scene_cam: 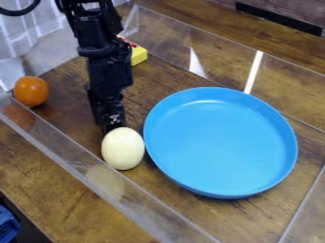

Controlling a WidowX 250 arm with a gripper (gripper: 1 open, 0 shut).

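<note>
The black gripper (109, 116) hangs low over the wooden board, its tip just behind a white egg-shaped object (124, 150). Its dark fingers blend together, so the gap between them is hard to make out. To the right lies a large blue plate (219, 142), close beside the white object. An orange round fruit (30, 90) sits at the left.
A yellow and red block (135, 52) lies behind the gripper. Clear plastic walls edge the area along the left and bottom. Bare wood (191, 52) shows at the back.
</note>
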